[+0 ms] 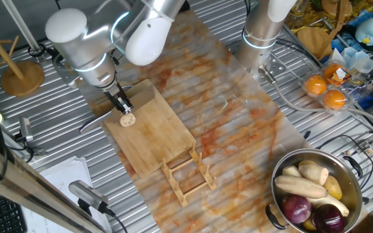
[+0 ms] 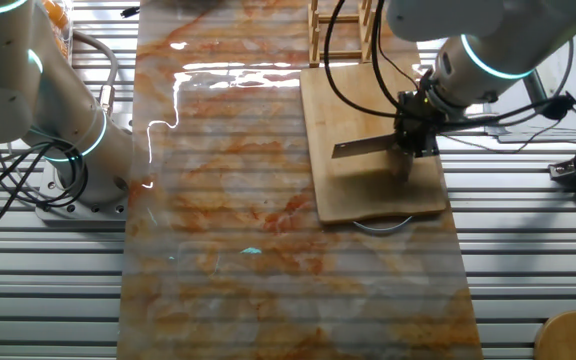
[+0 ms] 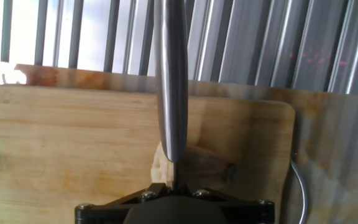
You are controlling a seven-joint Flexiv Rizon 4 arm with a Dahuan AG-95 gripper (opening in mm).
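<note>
My gripper is shut on a knife, whose silver handle (image 3: 173, 81) reaches away from the fingers in the wrist view. In exterior view 2 the flat blade (image 2: 362, 147) points left from the gripper (image 2: 408, 140), above the board. Above the wooden cutting board (image 1: 151, 133) hangs a piece of lotus root (image 1: 127, 120), stuck on the knife's blade, its pale, holed cut face showing beside the gripper (image 1: 123, 107). Seen from the wrist, the lotus root (image 3: 161, 168) shows on both sides of the knife, partly shaded. Where the blade enters it is hidden.
A small wooden rack (image 1: 189, 181) stands against the board's near end. At the lower right is a steel pot (image 1: 283, 162) of root vegetables and purple onions. Marbled mat (image 1: 238, 142) between them is clear.
</note>
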